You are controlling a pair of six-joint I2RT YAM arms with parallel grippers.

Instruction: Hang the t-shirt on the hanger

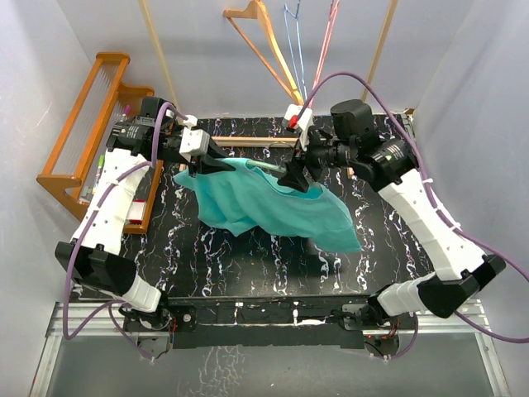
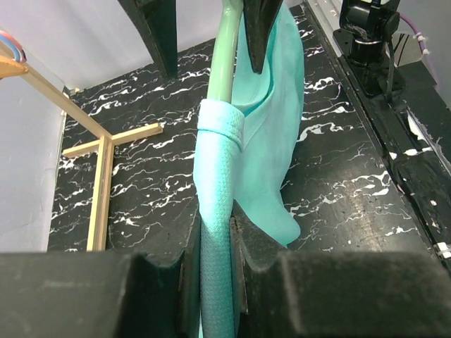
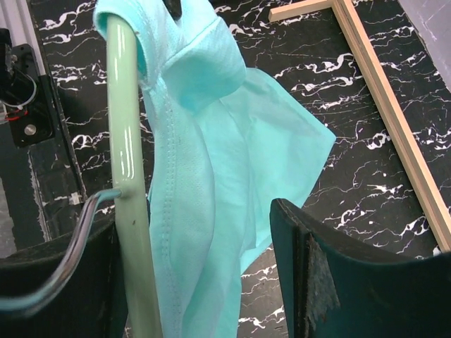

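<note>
The cyan t shirt hangs between my arms above the black marbled surface. My left gripper is shut on the fabric, which wraps over the end of a pale green hanger bar in the left wrist view. My right gripper stands open around the other part of the hanger. In the right wrist view the green bar and a bluish hook run between its fingers, with the shirt draped alongside.
Wooden and coloured hangers hang at the back. A wooden rack stands on the left. Light wooden bars lie on the surface behind the shirt. The front of the surface is clear.
</note>
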